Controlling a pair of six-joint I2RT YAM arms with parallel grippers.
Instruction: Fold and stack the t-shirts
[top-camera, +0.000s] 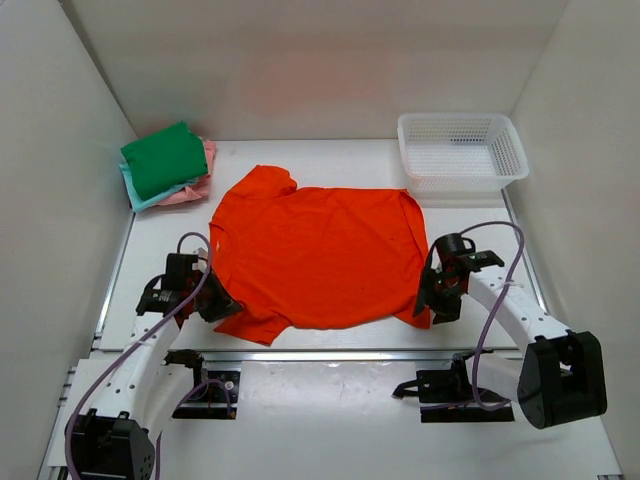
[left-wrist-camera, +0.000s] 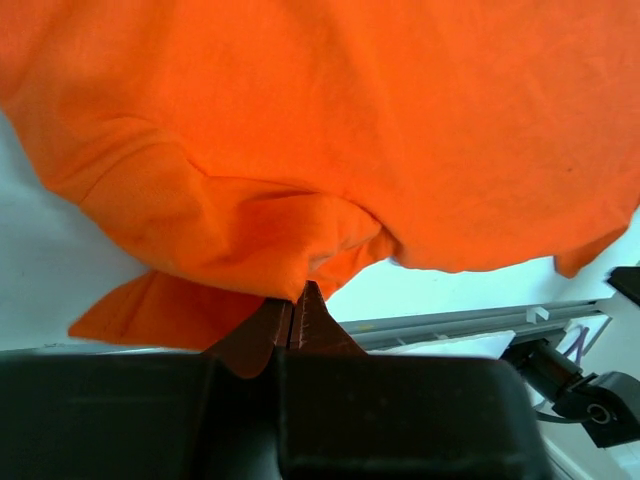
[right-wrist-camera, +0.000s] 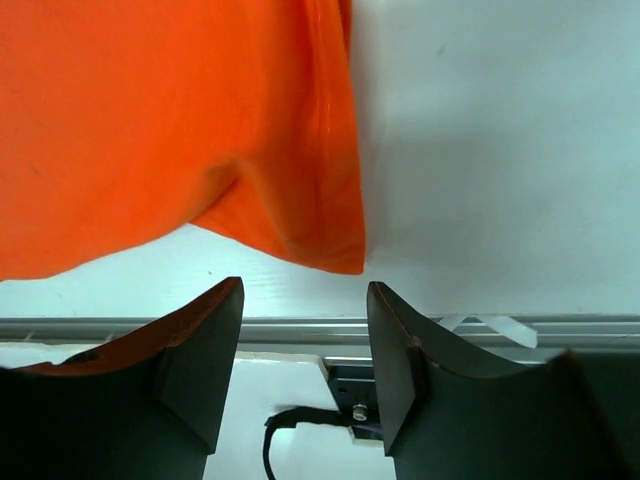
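Observation:
An orange-red t-shirt (top-camera: 315, 255) lies spread across the middle of the table, slightly rumpled along its near edge. My left gripper is shut on a fold of its near-left part. My right gripper is open just off the near-right corner of the shirt, with nothing between its fingers; that corner (right-wrist-camera: 310, 235) lies on the white table. A pile with a folded green shirt (top-camera: 163, 158) on top of pink (top-camera: 192, 190) and light blue ones sits at the back left.
An empty white mesh basket (top-camera: 460, 150) stands at the back right. Walls enclose the table on the left, back and right. A metal rail (top-camera: 300, 355) runs along the near edge of the white table (top-camera: 480, 330), just below both grippers.

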